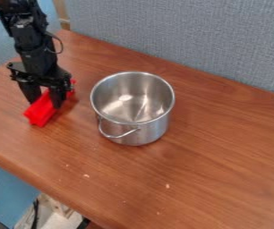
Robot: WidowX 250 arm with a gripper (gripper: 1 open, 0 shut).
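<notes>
A black robot arm reaches in from the upper left, its gripper (48, 92) low over the table and shut on a red object (39, 113) that lies at the left of the tabletop. Part of the red object is hidden behind the fingers. A steel pot (132, 125) with a wire handle stands just right of the gripper, apart from it.
The wooden table (218, 165) is clear to the right and front of the pot. A grey padded wall (200, 36) runs along the back. The table's left edge drops off near the arm.
</notes>
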